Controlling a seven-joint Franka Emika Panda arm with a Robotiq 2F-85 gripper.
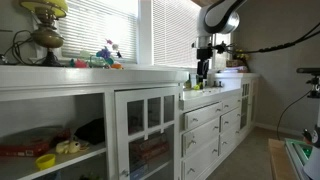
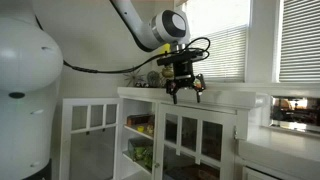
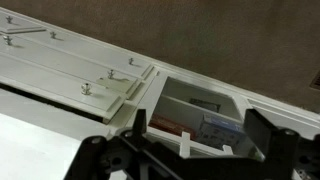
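My gripper hangs above the white cabinet with its two fingers spread and nothing held between them. Seen from the wrist, the open gripper points down over the cabinet's front edge, its dark fingers on either side of a glass-paned door. That door appears shut in exterior view 1. Beside it are white drawers with small knobs. In the same view the gripper is small and dark, above the counter, so its fingertips are hard to make out.
Several small items, including a colourful figure, stand along the cabinet top. Open shelves hold a yellow cup and toys. An open white door stands at the far left in exterior view 2. Brown floor lies clear before the cabinet.
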